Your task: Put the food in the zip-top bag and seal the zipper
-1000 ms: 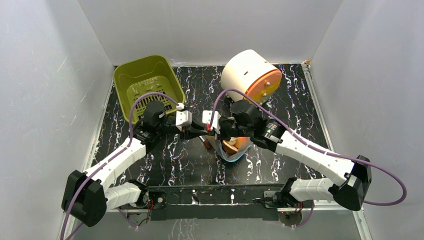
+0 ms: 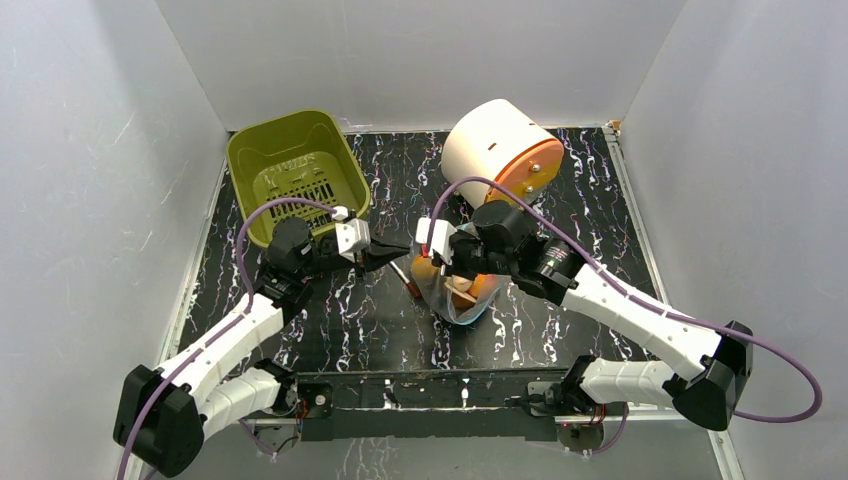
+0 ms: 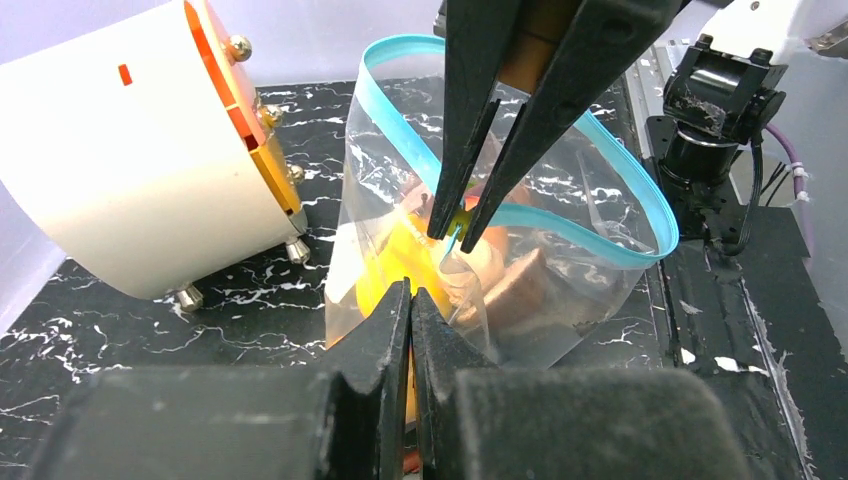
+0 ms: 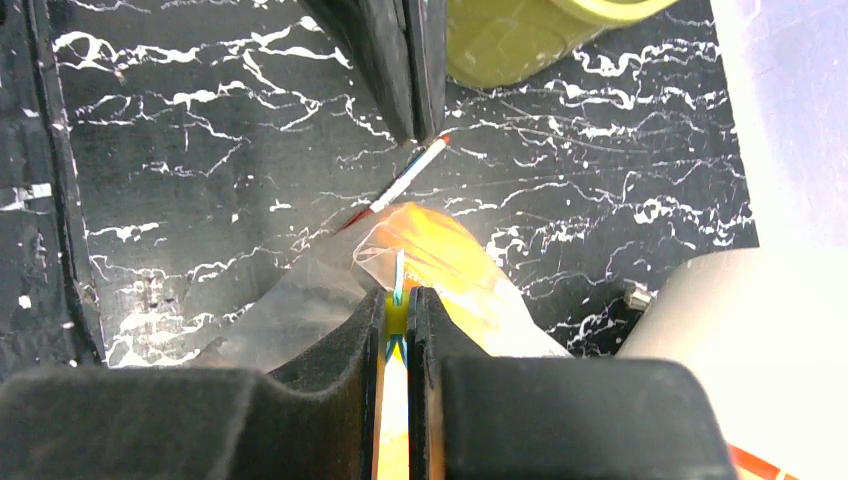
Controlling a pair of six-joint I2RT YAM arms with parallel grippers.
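A clear zip top bag with a light blue zipper rim stands in the centre, holding yellow food and brown, peach-coloured pieces. My right gripper is shut on the bag's zipper slider, a small yellow-green piece. In the left wrist view the bag's mouth appears as a loop either side of it. My left gripper is shut, nothing visible between its fingers, pointing at the bag just left of my right gripper.
A green basket is at the back left. A white cylinder with an orange face lies at the back right. A thin pen-like item lies beside the bag. Bare marble surface is at the front.
My left gripper has pulled back slightly to the left, its arm shifting. My right gripper has moved slightly right, more of the bag showing between them.
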